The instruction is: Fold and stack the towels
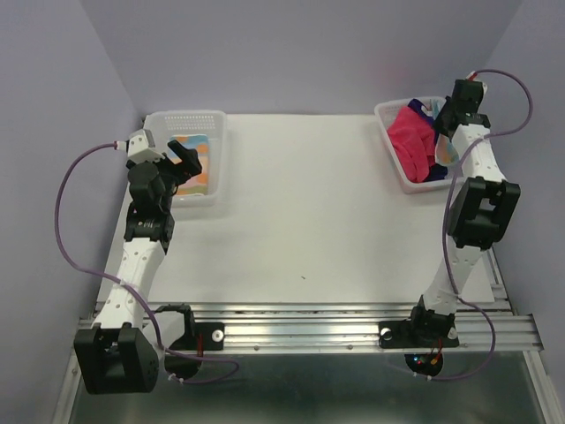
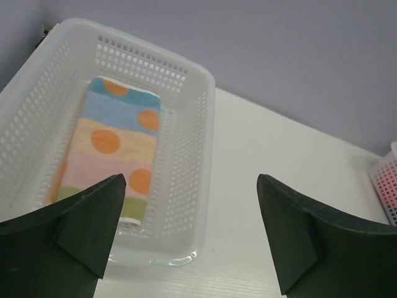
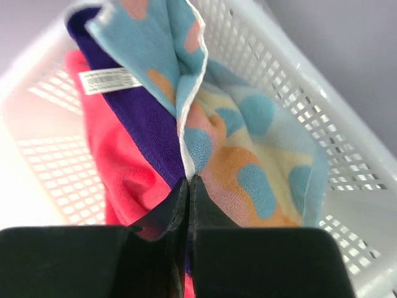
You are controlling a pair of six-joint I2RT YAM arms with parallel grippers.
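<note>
In the right basket (image 1: 383, 132), a red towel (image 1: 410, 141) lies with a navy towel (image 3: 146, 124) and a polka-dot towel (image 3: 254, 186) of blue, cream and orange. My right gripper is shut over these, the dotted towel's white edge running down into its fingertips. My left gripper (image 1: 185, 159) stands open over the left basket (image 2: 201, 155), which holds a flat, folded striped towel (image 2: 111, 143) with orange dots, nothing between the fingers.
The white table (image 1: 300, 221) between the baskets is clear. Grey walls stand behind and at both sides.
</note>
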